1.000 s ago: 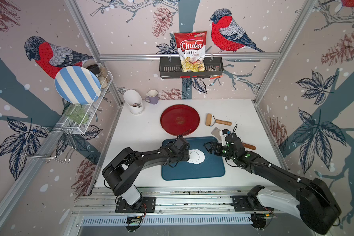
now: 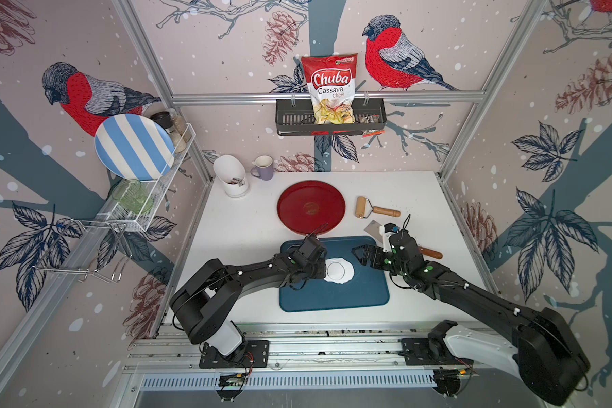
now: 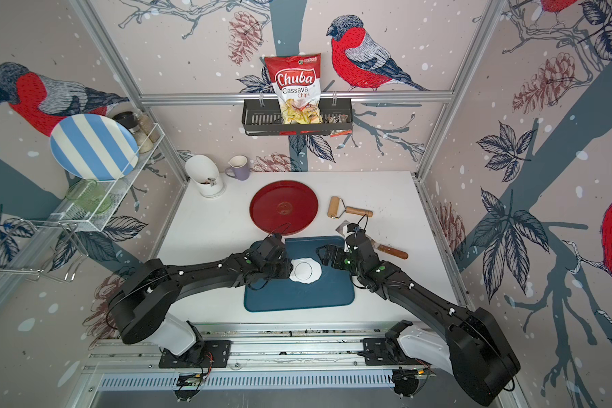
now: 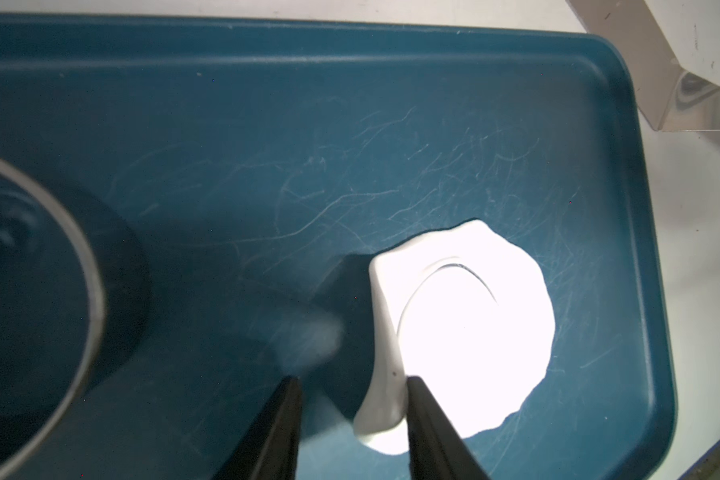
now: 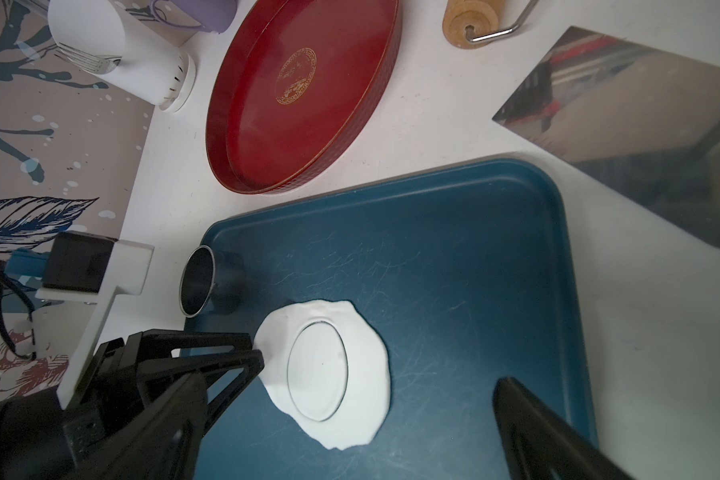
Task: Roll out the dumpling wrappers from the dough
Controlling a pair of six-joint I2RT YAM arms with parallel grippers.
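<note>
A flat white dough sheet (image 5: 372,384) with a ragged outline lies on the blue tray (image 5: 456,240). A round cut marks out a disc (image 5: 317,372) inside it. My left gripper is open at the sheet's left edge, one finger (image 4: 428,428) overlapping the dough and the other over bare tray. That edge strip (image 4: 388,368) looks raised. A metal ring cutter (image 5: 197,280) stands on the tray's left part, close to my left gripper. Over the tray's right side, my right gripper (image 2: 362,255) hangs open and empty.
Behind the tray sit a red round tray (image 2: 310,206), a wooden roller (image 2: 384,210) and a scraper blade (image 5: 616,136). A white cutlery holder (image 2: 232,178) and a purple mug (image 2: 263,168) stand at the back left. The tray's front right is clear.
The left arm's elbow has shifted slightly left and down, while its gripper stays nearly in place at the dough's edge. The right arm has not visibly moved.
</note>
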